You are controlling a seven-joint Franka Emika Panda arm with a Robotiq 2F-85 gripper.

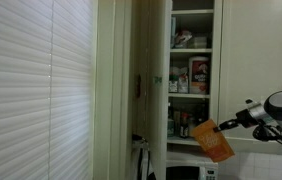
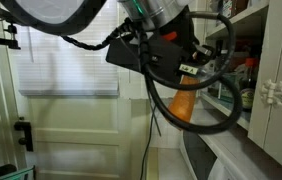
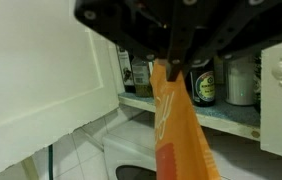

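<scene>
An orange flat bag (image 1: 214, 145) hangs tilted from my gripper (image 1: 222, 127), which is shut on its upper edge. In the wrist view the bag (image 3: 184, 145) runs down from the dark fingertips and covers part of the shelf behind it. Exterior view 2 shows only a strip of the orange bag (image 2: 182, 103) below the gripper, partly covered by a black cable loop. In exterior view 1 the bag is in front of the right edge of the open cupboard, near its lowest shelf.
Jars and bottles, among them a dark jar (image 3: 203, 85), stand on the cupboard's bottom shelf (image 3: 231, 122). A round canister and some packets sit on a higher shelf. An open cupboard door (image 1: 161, 90) stands on the left. Below the cupboard is a white microwave (image 1: 193, 168).
</scene>
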